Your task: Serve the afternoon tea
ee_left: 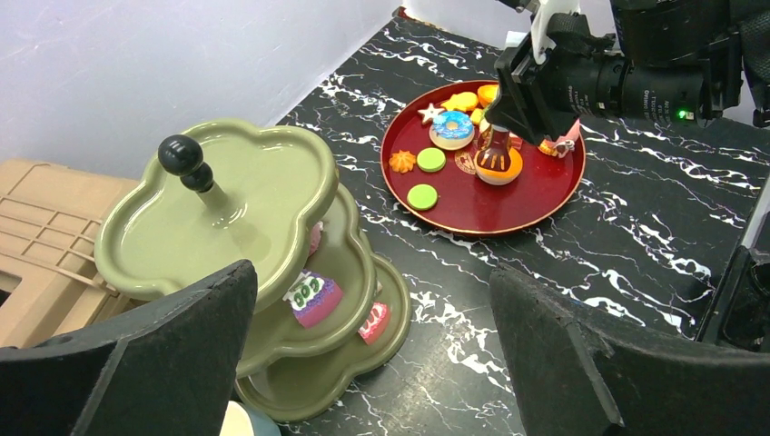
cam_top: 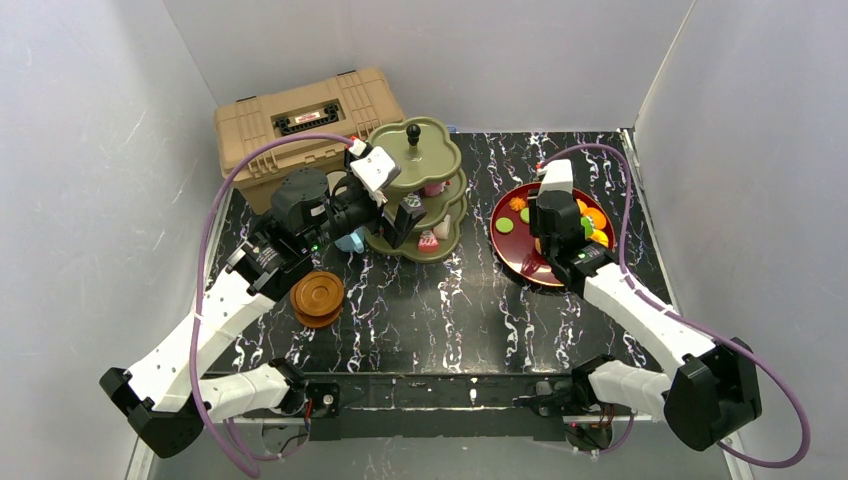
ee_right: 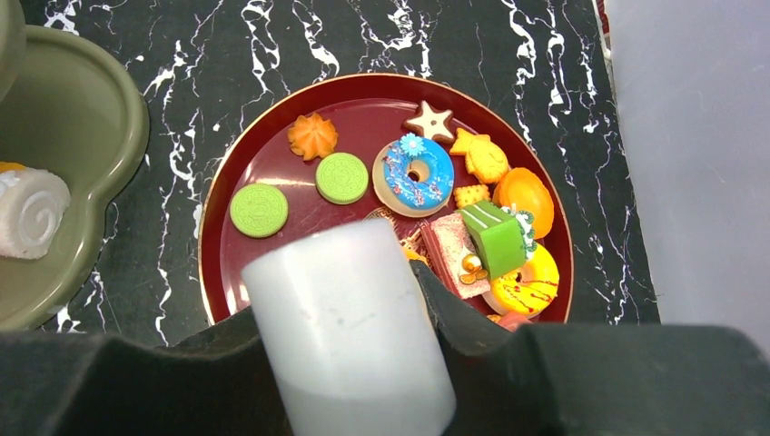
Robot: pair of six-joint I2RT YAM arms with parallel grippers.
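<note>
A red tray (cam_top: 508,255) of toy treats, among them a blue donut (ee_right: 413,177), green cookies (ee_right: 259,211) and a green cake (ee_right: 493,238), sits at the right. My right gripper is low over it, shut on a white, cylinder-shaped piece, which stands large between the fingers in the right wrist view. The green three-tier stand (cam_top: 415,150) holds cakes (ee_left: 313,298) at centre back. My left gripper (cam_top: 395,215) is open in front of the stand, with nothing between its fingers.
A tan toolbox (cam_top: 300,100) stands at the back left, brown coasters (cam_top: 318,295) lie front left, and a light blue cup (cam_top: 348,240) is beside the stand. Walls bound the table (cam_top: 460,320), whose front middle is clear.
</note>
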